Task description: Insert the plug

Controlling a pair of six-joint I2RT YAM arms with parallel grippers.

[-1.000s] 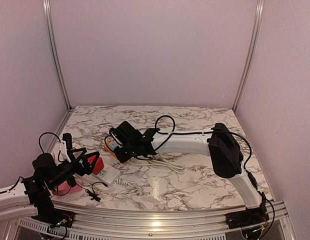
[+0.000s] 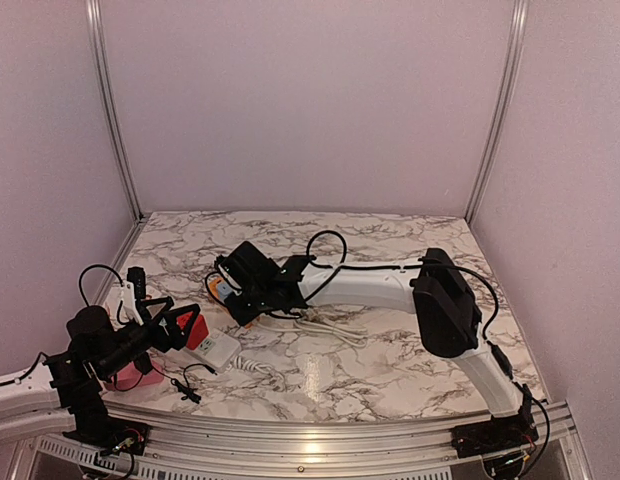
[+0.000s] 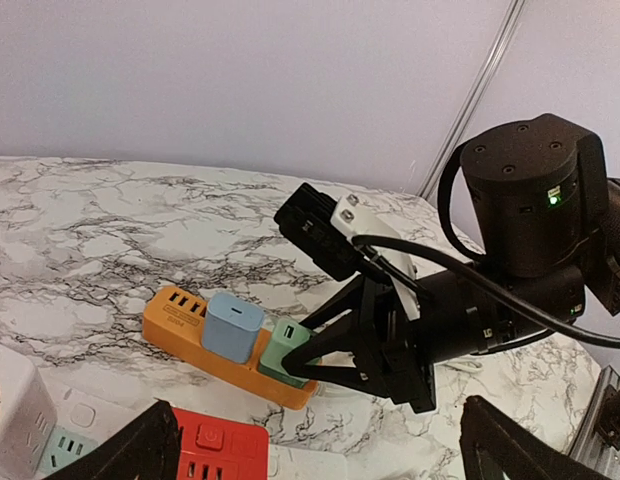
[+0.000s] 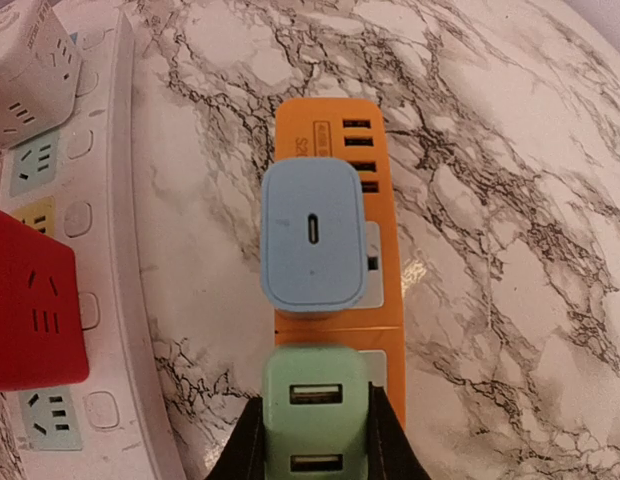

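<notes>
The pale green plug (image 4: 315,415) is held between the black fingers of my right gripper, which is shut on it. It stands over the near end of the orange power strip (image 4: 335,330), close against its top; whether its prongs are fully in the socket cannot be told. A light blue plug (image 4: 312,232) sits on the same strip beside it. My left gripper (image 2: 180,322) is wide open and empty; its fingers (image 3: 140,450) are at the lower edge of the left wrist view, near the red plug.
A white power strip (image 4: 130,310) lies alongside, carrying a red plug (image 4: 35,305) and a white plug (image 4: 30,70). White cords (image 2: 335,328) run across the table to the right. The back of the marble table (image 2: 320,225) is clear.
</notes>
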